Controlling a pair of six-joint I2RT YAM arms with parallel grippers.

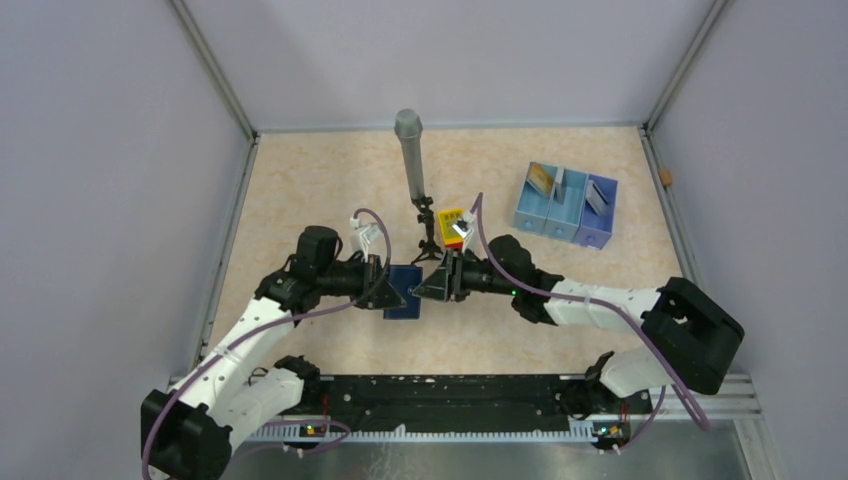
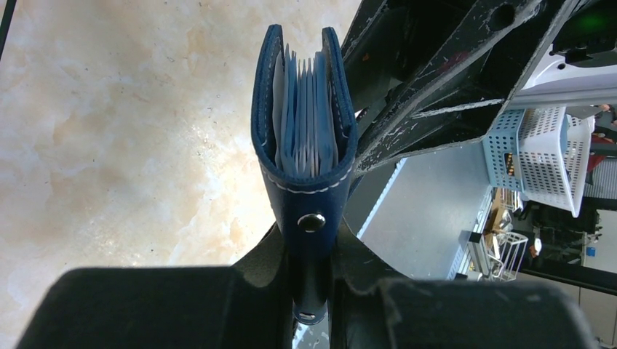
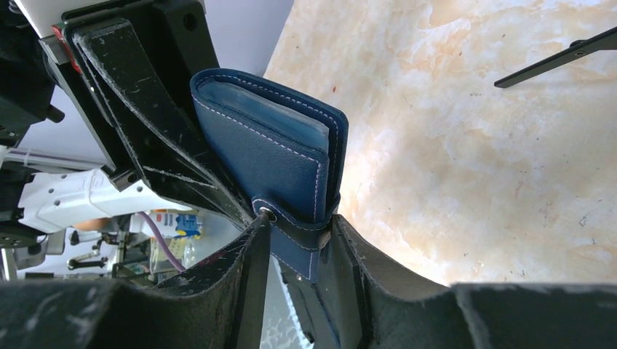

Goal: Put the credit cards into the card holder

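A dark blue card holder (image 1: 404, 312) is held between my two arms above the table's near middle. In the left wrist view its top faces the camera, with several clear sleeves (image 2: 305, 116) between the covers. My left gripper is shut on the holder below its metal snap (image 2: 311, 222). From the other side, my right gripper is shut on the snap strap (image 3: 302, 231), at the holder's edge. Cards lie in the divided box: a brown one (image 1: 540, 180), a grey one (image 1: 559, 187) and a pale one (image 1: 597, 198).
The blue and violet box (image 1: 562, 232) stands at the back right. Behind the grippers are a small yellow and red container (image 1: 451, 228) and a camera stand (image 1: 411, 160). The table's left side is clear.
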